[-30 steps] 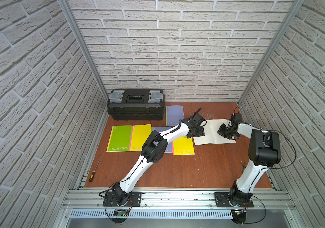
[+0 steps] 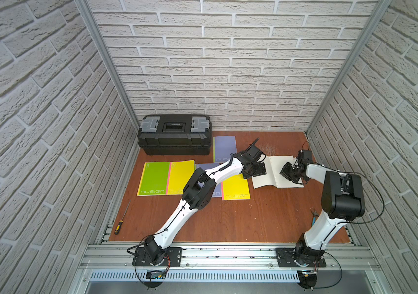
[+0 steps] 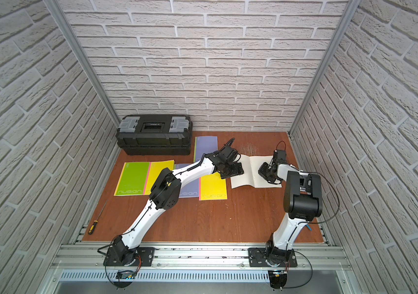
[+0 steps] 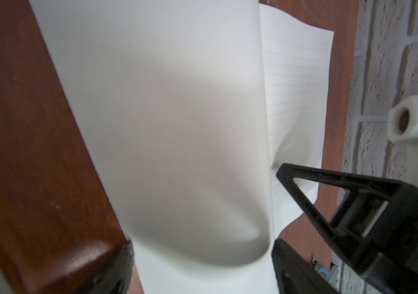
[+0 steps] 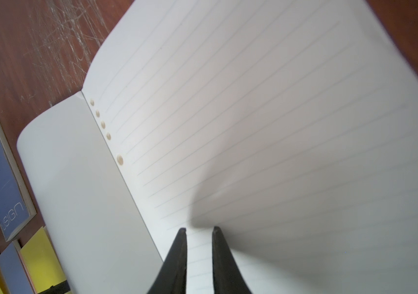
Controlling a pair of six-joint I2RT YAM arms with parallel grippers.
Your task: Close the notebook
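Note:
The open notebook (image 2: 273, 178) lies at the table's right, white pages up, with a crease down its middle. My left gripper is open above its left half; in the left wrist view the blank leaf (image 4: 174, 137) bulges upward between and beyond the spread fingers. My right gripper is shut over the lined half (image 5: 267, 127), with its fingertips close together and a narrow gap showing the page. Whether paper is pinched there I cannot tell. A black part of the right arm (image 4: 360, 205) reaches over the lined page in the left wrist view.
Closed notebooks in blue (image 2: 225, 147), yellow (image 2: 237, 188) and green (image 2: 154, 178) lie left of the open one. A black toolbox (image 2: 174, 134) stands at the back left, a screwdriver (image 2: 119, 225) at the front left. The table's front middle is bare.
My right arm has shifted slightly toward the front. The open notebook has slid a little that way too, and its left edge sits slightly further right. The left arm looks nearly still.

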